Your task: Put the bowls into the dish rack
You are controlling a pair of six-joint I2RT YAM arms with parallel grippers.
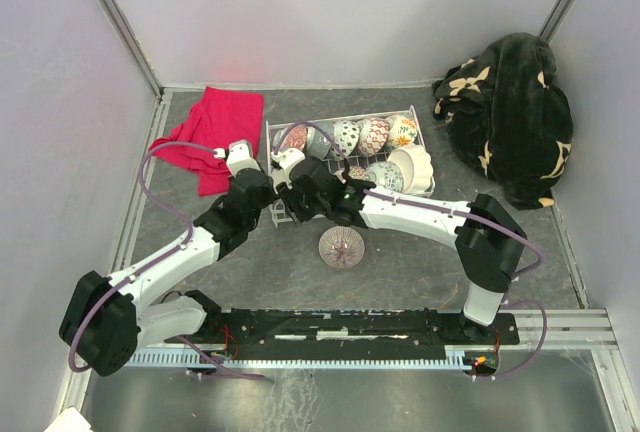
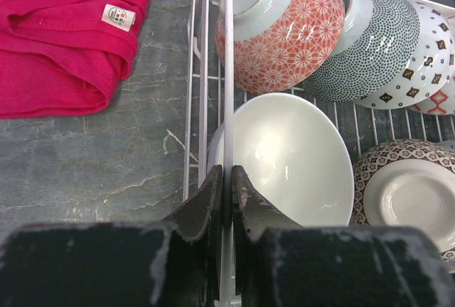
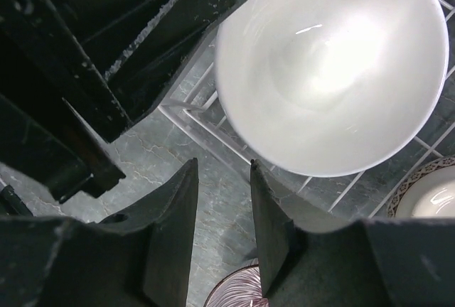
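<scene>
My left gripper is shut on the white rail [image 2: 227, 72] at the dish rack's left side. Just beyond it a plain white bowl lies tilted, its inside up; in the right wrist view it [image 3: 327, 79] fills the upper middle. My right gripper stands open beside that bowl's near edge, its fingers apart with nothing visible held, close to the left arm's dark housing. A row of patterned bowls [image 1: 372, 135] fills the rack's back, white bowls [image 1: 408, 170] stand at the right, and a brown-patterned bowl [image 2: 409, 193] lies upside down.
A clear ribbed bowl [image 1: 341, 248] sits on the counter in front of the rack. A red cloth [image 1: 215, 122] lies back left, a dark patterned fabric [image 1: 505, 122] back right. Bare counter shows at front left and front right.
</scene>
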